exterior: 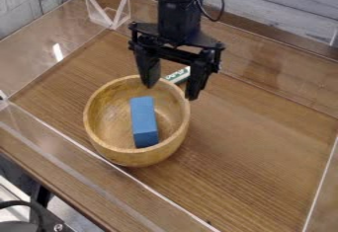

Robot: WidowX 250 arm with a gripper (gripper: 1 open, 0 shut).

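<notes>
My black gripper (172, 70) hangs from the top centre, open, its fingers spread above the back rim of a tan round bowl (177, 143). Inside the bowl stands a blue block (144, 121), near the middle. A small green and white object (177, 75) lies on the table behind the bowl, partly hidden by the gripper.
The wooden table (251, 157) has free room to the right of the bowl and at the upper left. Low walls edge it at the left, back and right. A dark cable runs at the lower left corner.
</notes>
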